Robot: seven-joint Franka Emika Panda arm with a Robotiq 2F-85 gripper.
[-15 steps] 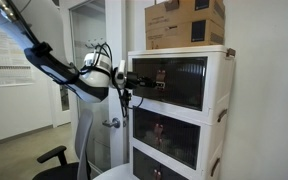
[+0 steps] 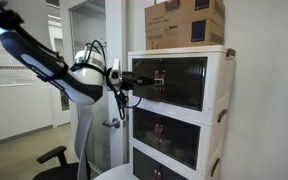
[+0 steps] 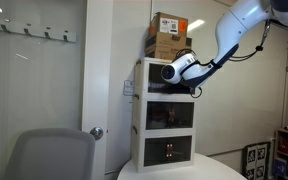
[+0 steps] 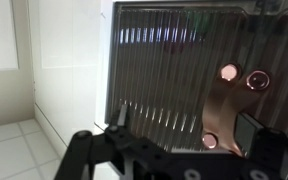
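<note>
A white cabinet (image 2: 226,90) with dark ribbed doors stands stacked in three tiers. My gripper (image 2: 149,79) is in front of the top tier, close to its copper handles (image 2: 160,77). Seen from the wrist, the gripper has its black fingers (image 4: 247,132) spread wide, facing the ribbed door (image 4: 164,75). A copper handle (image 4: 220,112) lies between them, nearer the right finger; whether they touch cannot be told. Nothing is clasped. The doors look shut. In exterior view 2 the arm (image 3: 189,70) hides part of the top tier (image 3: 156,75).
Cardboard boxes (image 2: 184,24) sit on the cabinet. A round white table (image 3: 209,169) supports it. An office chair (image 3: 52,153) and a glass door (image 2: 88,30) are to the left of the cabinet. A white wall borders its right side in exterior view 1.
The arm's upper links have shifted slightly in exterior view 1. The gripper has stayed close to the top handles, and the cabinet doors look the same.
</note>
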